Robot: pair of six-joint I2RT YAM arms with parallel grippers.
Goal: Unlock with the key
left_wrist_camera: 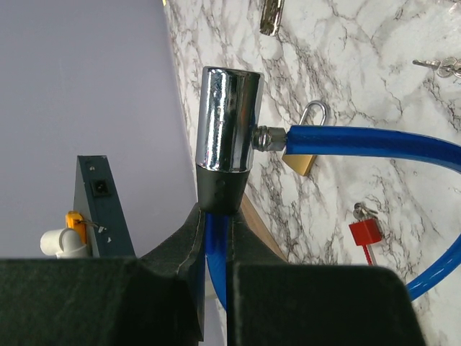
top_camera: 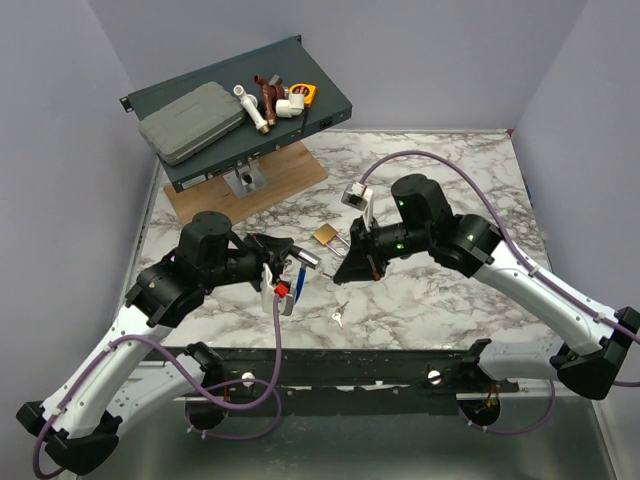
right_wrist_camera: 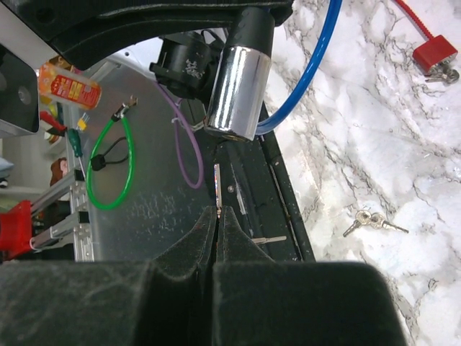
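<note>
My left gripper is shut on the dark collar end of a blue cable lock, whose chrome cylinder (left_wrist_camera: 229, 119) sticks out beyond the fingers. The blue cable (left_wrist_camera: 360, 140) loops off its side. In the right wrist view, my right gripper is shut on a thin silver key (right_wrist_camera: 217, 184), its blade pointing toward the lock's chrome end (right_wrist_camera: 232, 135). A gap shows between the key and the cylinder. A flat metal tip, seemingly the key (left_wrist_camera: 271, 16), also appears beyond the cylinder in the left wrist view. The keyhole is hidden.
A brass padlock (top_camera: 325, 233) lies on the marble behind the grippers. Small keys (top_camera: 338, 316) lie in front. A red padlock (right_wrist_camera: 435, 54) rests on the marble. The dark shelf (top_camera: 330, 90) stands back left; marble at right is clear.
</note>
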